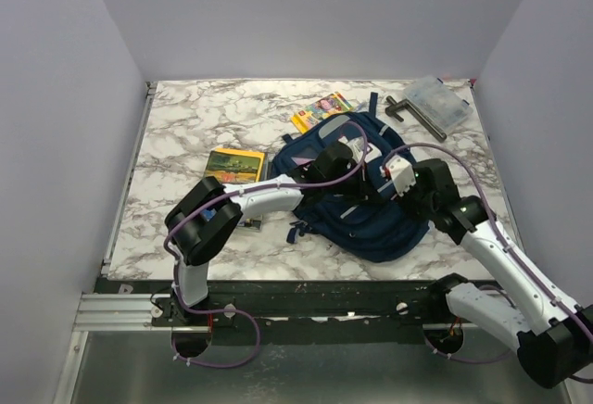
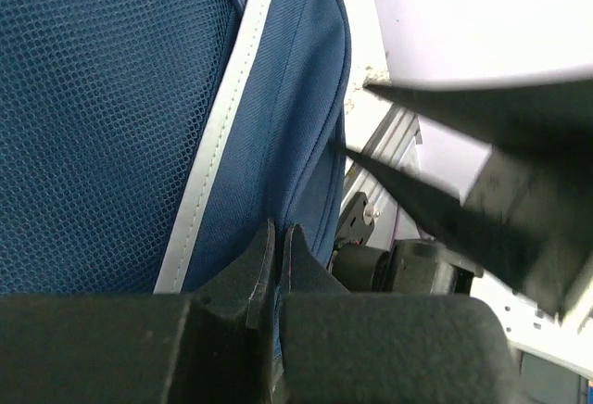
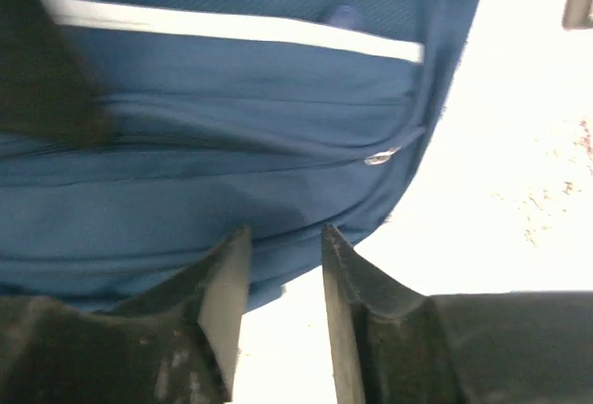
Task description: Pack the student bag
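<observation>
The navy student bag (image 1: pixel 361 237) lies open-topped and rumpled in the middle of the table. My left gripper (image 1: pixel 366 191) is over it; in the left wrist view its fingertips (image 2: pixel 281 235) are shut together on a fold along the bag's edge, beside a white trim strip. My right gripper (image 1: pixel 408 195) is over the bag's right part; in the right wrist view, which is blurred, its fingers (image 3: pixel 352 311) stand apart, with blue fabric and white table beyond them. Whether fabric lies between them is unclear.
A colourful book (image 1: pixel 318 110) lies behind the bag, a yellow book (image 1: pixel 232 165) to its left. A clear plastic case (image 1: pixel 437 101) and a grey L-shaped piece (image 1: pixel 420 119) are at back right. The left of the table is mostly clear.
</observation>
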